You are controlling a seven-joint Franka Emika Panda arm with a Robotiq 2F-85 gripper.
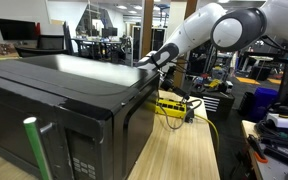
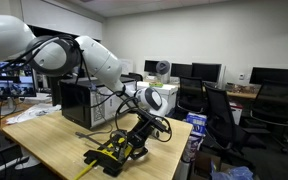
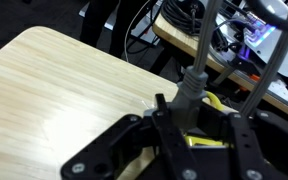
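In the wrist view my gripper appears shut around the lower end of a grey rod-like piece [image 3: 196,70]. This piece runs up toward the top edge, and I cannot tell what it belongs to. Exterior view 2 shows the dark gripper [image 2: 142,126] low over the table, among thin black loops. Close by is a yellow and black object [image 2: 110,152]. Its yellow part [image 1: 174,107] also shows beyond the black box in exterior view 1. The fingertips are too small or covered in both exterior views.
A large black microwave-like box [image 1: 124,150] fills the left of exterior view 1. Bare wood [image 2: 54,142] lies on the near left of the table. Office chairs [image 2: 224,115] stand behind it. Dark cables [image 3: 222,30] lie past the table edge.
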